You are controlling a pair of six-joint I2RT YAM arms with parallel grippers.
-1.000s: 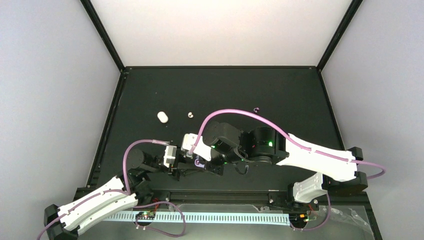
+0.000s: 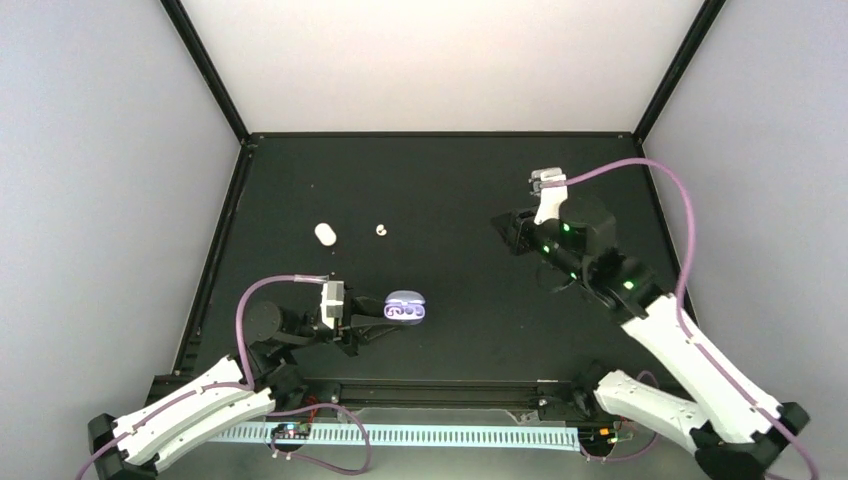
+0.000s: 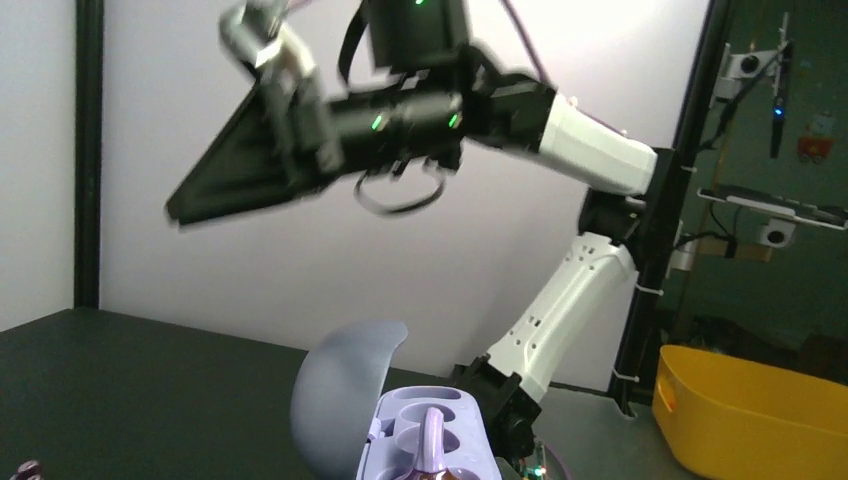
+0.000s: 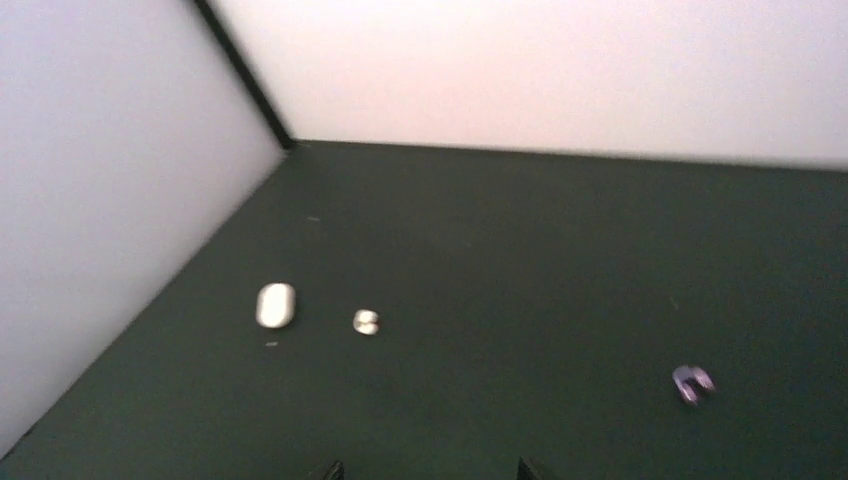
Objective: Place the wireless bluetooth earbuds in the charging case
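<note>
My left gripper (image 2: 375, 318) is shut on the lavender charging case (image 2: 404, 308), whose lid stands open; in the left wrist view the case (image 3: 395, 455) shows moulded wells and a purple piece in one. My right gripper (image 2: 515, 230) is raised over the right side of the mat, apart from the case; in the right wrist view nothing shows between its fingertips, which are apart. A small purple horseshoe-shaped piece (image 4: 693, 385) lies on the mat, hidden from the top view under the right arm.
A white oval object (image 2: 325, 234) and a small white piece (image 2: 381, 230) lie on the middle-left of the black mat (image 2: 440, 180). The back of the mat is clear. A yellow bin (image 3: 750, 420) stands outside the frame at right.
My right gripper has moved from over the case to the back right, uncovering the case in the top view. The left gripper has stayed nearly still with the case.
</note>
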